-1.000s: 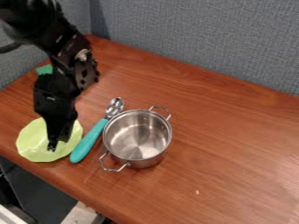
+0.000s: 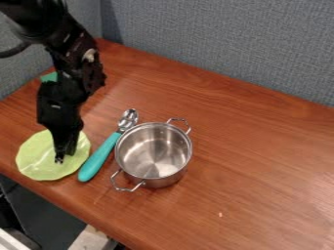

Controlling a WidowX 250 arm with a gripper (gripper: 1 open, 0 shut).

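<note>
My black gripper point(image 2: 61, 154) reaches down from the upper left, its fingertips over a pale green plate point(image 2: 39, 166) at the table's left edge. Whether the fingers are open or shut, or hold anything, I cannot tell. A teal-handled spoon point(image 2: 100, 156) with a metal head lies diagonally just right of the plate. A steel pot point(image 2: 154, 154) with two wire handles stands to the right of the spoon.
The wooden table point(image 2: 248, 166) is clear on the right and toward the back. Grey padded walls point(image 2: 222, 39) border the back and left. A small green object point(image 2: 49, 76) is partly hidden behind the arm.
</note>
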